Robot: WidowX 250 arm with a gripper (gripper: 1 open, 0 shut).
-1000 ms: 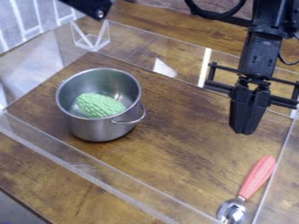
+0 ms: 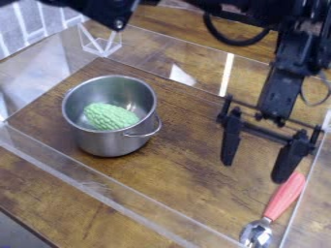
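My black gripper [image 2: 256,165] hangs open over the right side of the wooden table, its two fingers apart with nothing between them. Below and right of it lies a pink-handled scoop [image 2: 284,199], its metal head toward the bottom edge. On the left stands a steel pot [image 2: 123,139] with a green bumpy oval object [image 2: 111,115] inside it.
Clear plastic walls border the wooden table [image 2: 168,170] along the back, left and front. Open table surface lies between the pot and my gripper. A dark part of the arm and cables cross the top of the view.
My gripper has opened wider and moved down in the view, a little left, closer to the scoop. The pot and scoop look unmoved.
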